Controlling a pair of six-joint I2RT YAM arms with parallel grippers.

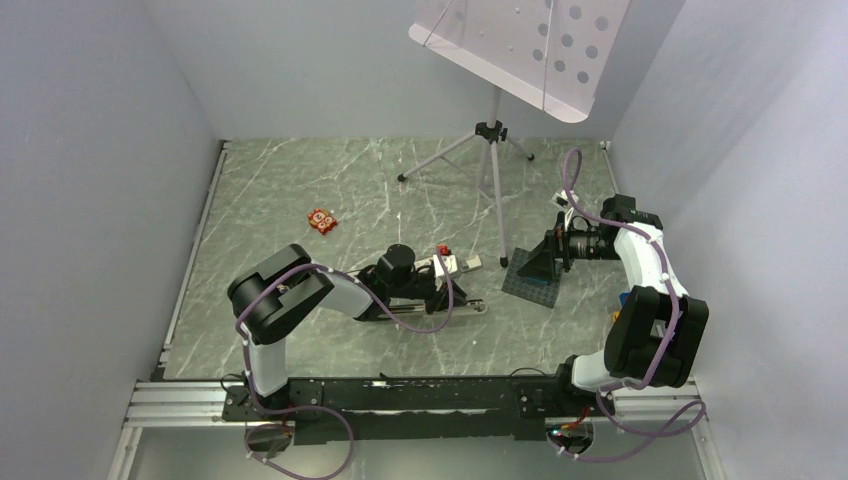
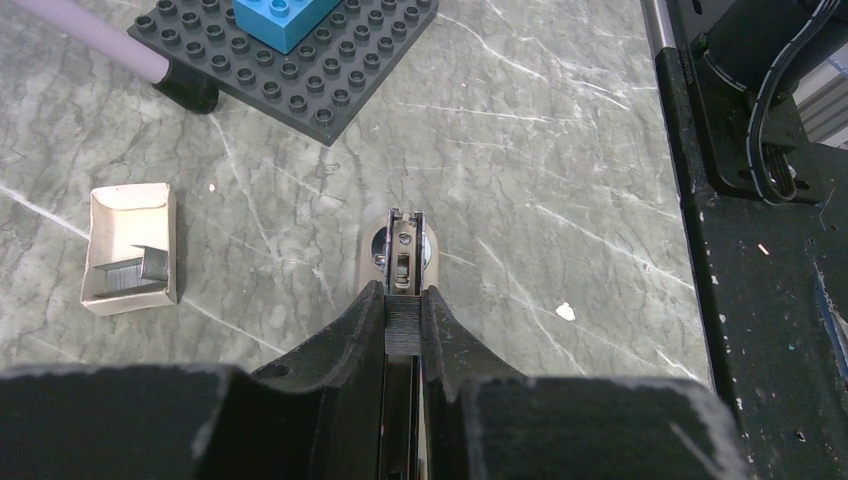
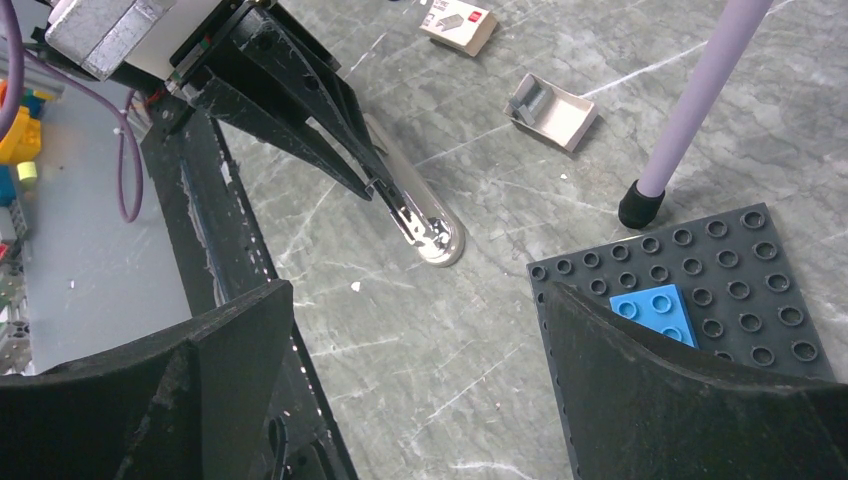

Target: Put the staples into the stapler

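Observation:
The stapler (image 2: 405, 250) lies on the table with its metal staple channel exposed and its rounded base end pointing away from my left arm. My left gripper is shut on a short strip of staples (image 2: 403, 338), lined up with the channel. How deep the strip sits in the channel I cannot tell. From the right wrist view, the left fingertips (image 3: 368, 188) are at the stapler (image 3: 440, 238), close to its front end. The right gripper (image 1: 548, 264) stands open above the dark baseplate, nothing between its fingers.
A small open box (image 2: 133, 240) holding more staples lies beside the stapler, and its printed cover (image 3: 458, 24) is farther off. A dark studded baseplate (image 3: 590, 265) bears a blue brick (image 3: 655, 312). A tripod foot (image 3: 641, 205) stands between box and plate.

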